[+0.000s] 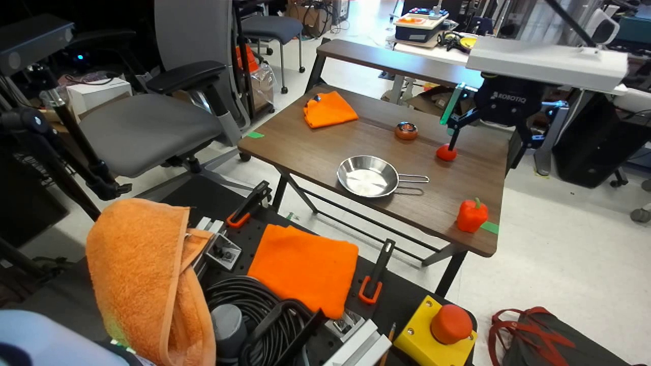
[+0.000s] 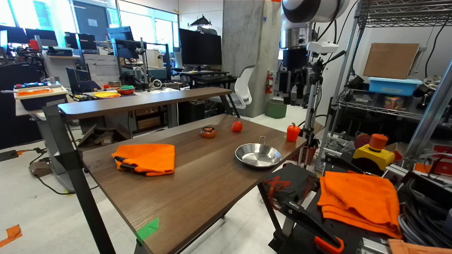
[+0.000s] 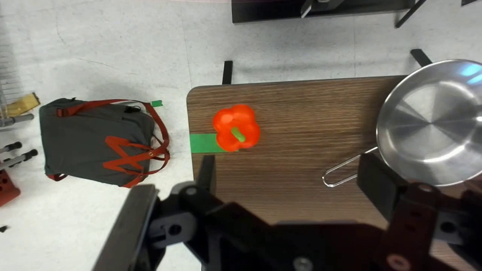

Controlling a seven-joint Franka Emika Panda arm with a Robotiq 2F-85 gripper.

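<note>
My gripper [image 1: 493,131] stands open above the right end of the table, with nothing between its fingers; in exterior view 2 the gripper [image 2: 293,95] hangs well above the tabletop. A red bell pepper [image 3: 237,128] with a green stem sits near the table corner, ahead of the left finger in the wrist view. The steel pan [image 3: 433,122] lies to the right there, its wire handle pointing toward the fingers. Beyond the pan, a red tomato [image 2: 237,126] rests on the wood; one finger partly covers it in exterior view 1.
A small brown round object [image 2: 208,132] and a folded orange cloth [image 2: 146,158] occupy the table [image 2: 199,182]. A raised shelf [image 2: 144,103] runs along its back edge. Bare wood lies between cloth and pan. A dark backpack [image 3: 97,140] is on the floor beside the table.
</note>
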